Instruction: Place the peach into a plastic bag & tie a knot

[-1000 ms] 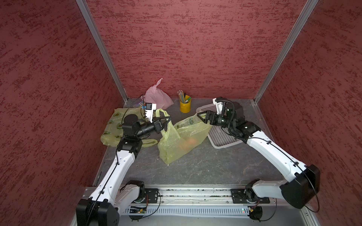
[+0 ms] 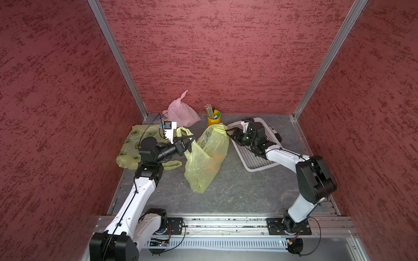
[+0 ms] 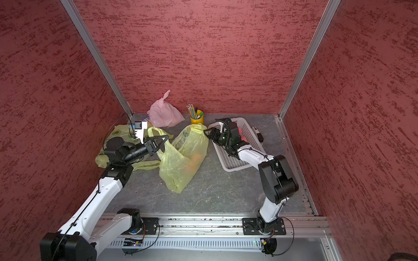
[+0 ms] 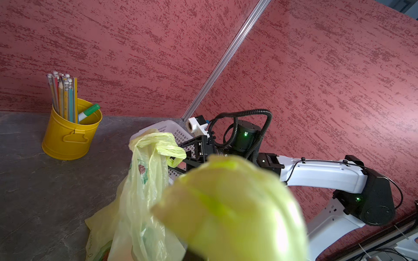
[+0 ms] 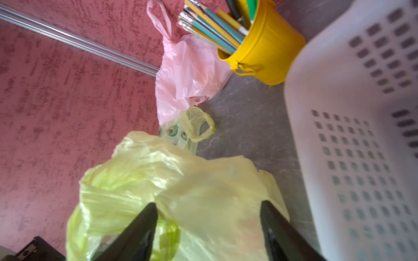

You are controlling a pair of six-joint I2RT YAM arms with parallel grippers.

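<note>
A translucent yellow-green plastic bag (image 2: 201,170) stands slanted in the middle of the table. Orange fruit, the peach (image 2: 215,163), shines through its lower wall. My left gripper (image 2: 192,142) is shut on the bag's left handle; in the left wrist view, blurred bag film (image 4: 235,213) hides its fingertips. At the bag's upper right corner is my right gripper (image 2: 229,132). Its fingers (image 5: 145,226) stand well apart in the right wrist view, with bag film (image 5: 213,195) in front of and between them but not pinched.
A pale perforated basket (image 2: 248,163) lies under the right gripper. Behind stand a yellow pencil bucket (image 2: 213,120) and a knotted pink bag (image 2: 182,114). More yellow-green bags (image 2: 129,150) lie flat at left. The front of the table is clear.
My right gripper has moved left and backward, and the bag's stretched right side has come in with it, now more upright and slack. The left gripper has shifted only slightly left.
</note>
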